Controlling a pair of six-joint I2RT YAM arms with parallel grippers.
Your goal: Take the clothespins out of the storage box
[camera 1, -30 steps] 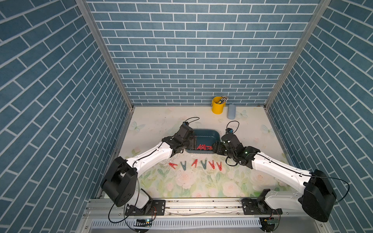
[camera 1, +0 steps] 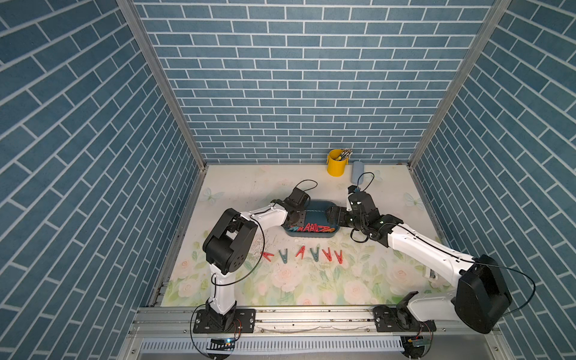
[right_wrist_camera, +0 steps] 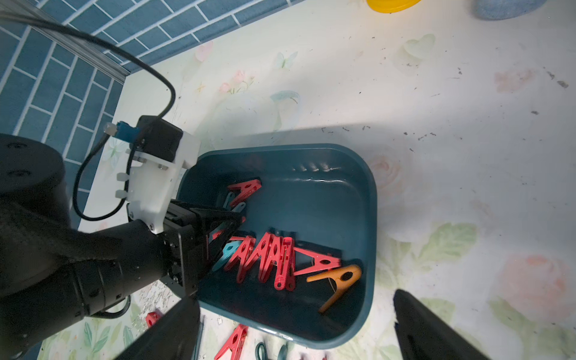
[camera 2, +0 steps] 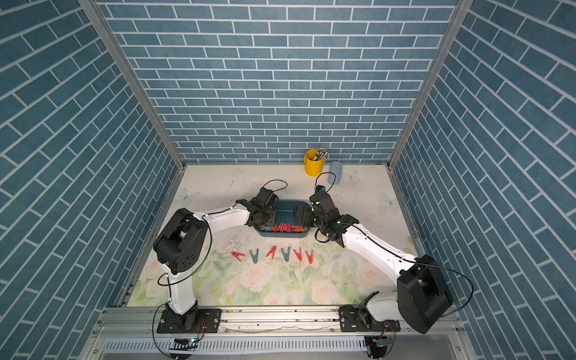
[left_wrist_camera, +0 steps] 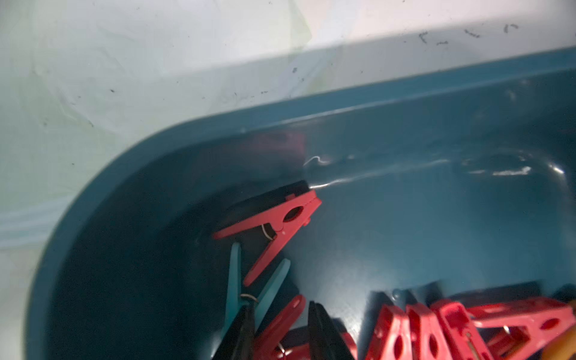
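The dark teal storage box [right_wrist_camera: 324, 204] holds red, cyan and orange clothespins, mostly along its near side. My left gripper is inside the box at its left part, fingers part open around a red clothespin [left_wrist_camera: 282, 321]; a grip is not visible. Another red clothespin [left_wrist_camera: 282, 219] lies beside a cyan one [left_wrist_camera: 270, 288]. My right gripper is open above the box's right end, nothing seen between its fingers. A row of red and grey-green clothespins [camera 1: 315, 253] lies on the table in front of the box.
A yellow bucket [camera 1: 336, 165] with tools and a blue-grey object [camera 1: 357, 171] stand at the back. The table right and behind the box is mostly clear; tiled walls enclose three sides.
My left arm has risen and moved right and back, its gripper now further over the box. My right arm has shifted slightly back.
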